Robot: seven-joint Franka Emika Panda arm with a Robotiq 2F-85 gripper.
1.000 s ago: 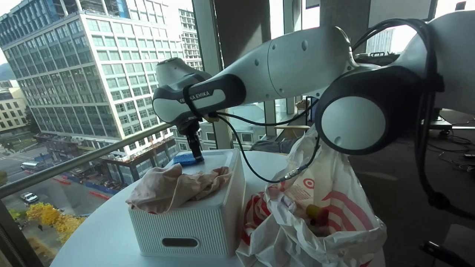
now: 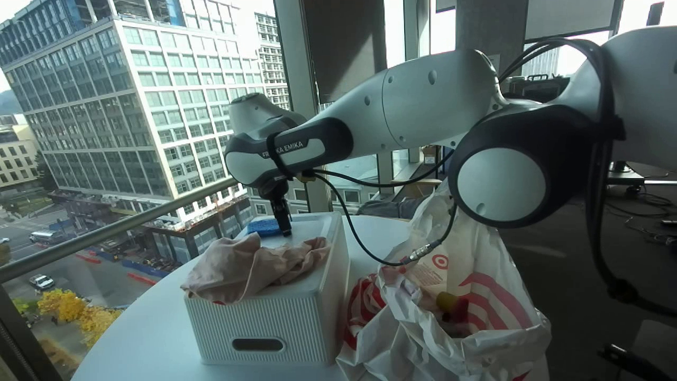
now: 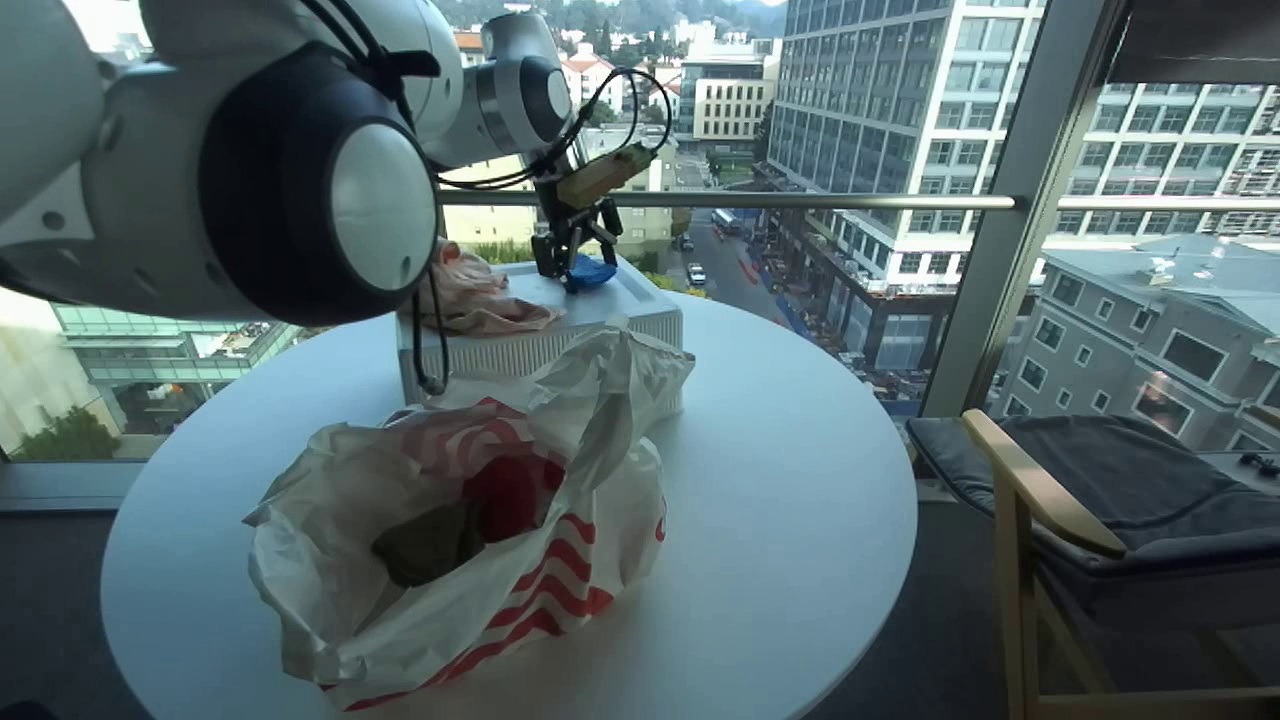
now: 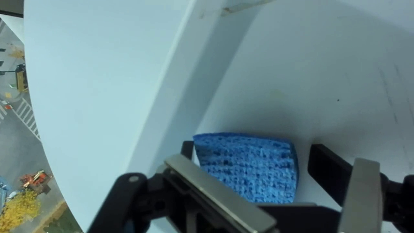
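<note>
A blue sponge [image 4: 248, 167] with a woven texture lies on the white lid [image 4: 279, 85] of a ribbed box [image 2: 273, 324], close to the lid's raised edge. My gripper is open around it in the wrist view. One finger is beside the sponge's left end, and a strip of white lid shows between the sponge and the right finger. In exterior view 2 the gripper [image 3: 576, 276] points down at the sponge [image 3: 590, 272]. Exterior view 1 shows the sponge [image 2: 263, 227] partly behind the gripper's fingers [image 2: 283, 222].
A crumpled pink cloth [image 2: 244, 270] covers the lid's near side. Beside the box stands an open white and red plastic bag [image 3: 600, 480] with red and dark items inside. The round white table [image 3: 768, 504] is bare to the right in exterior view 2.
Compared with a second ago, my gripper is slightly lower and a little to the right in exterior view 1. The sponge, cloth and bag look unmoved.
</note>
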